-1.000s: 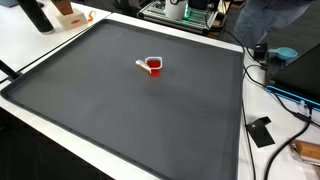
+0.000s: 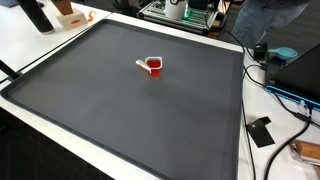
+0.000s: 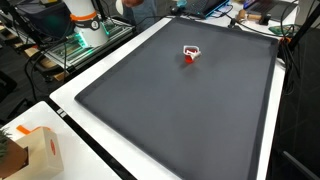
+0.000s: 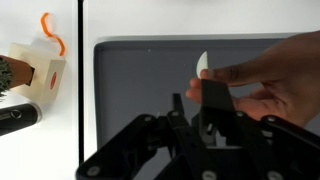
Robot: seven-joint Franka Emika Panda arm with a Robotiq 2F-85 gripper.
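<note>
A small red thing with a white rim lies on the dark grey board, towards its back. A pale, thin piece touches or lies beside it. From the other side, the same red and white thing shows near the board's far end. In the wrist view my gripper has its fingers part way apart. A person's hand reaches in from the right, close to one finger and partly hidden by it. Above its fingertips is a white pointed piece. Neither exterior view shows my gripper's fingers.
In the wrist view, a cream box, a brown pot with a plant and an orange loop lie left of the board. Cables run along the right edge in exterior view 1. Most of the board is bare.
</note>
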